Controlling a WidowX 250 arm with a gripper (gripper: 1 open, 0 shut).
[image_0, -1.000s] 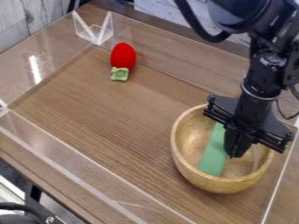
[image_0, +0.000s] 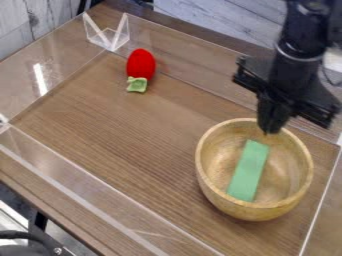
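Note:
My gripper (image_0: 278, 94) hangs above and behind the yellow bowl, its dark fingers pointing down; it looks shut, with nothing visible held in it. The round bowl (image_0: 283, 180) sits on the wooden table at the lower right. A green oblong block (image_0: 247, 168) lies inside it, tilted along the bowl's length.
A red egg-shaped object (image_0: 140, 62) and a small green piece (image_0: 136, 85) lie at the back left of the table (image_0: 94, 150). A clear container (image_0: 107, 28) stands at the far back left. The middle and left are otherwise clear.
My gripper has risen up and back, away from the bowl and the green block, which stays in the bowl.

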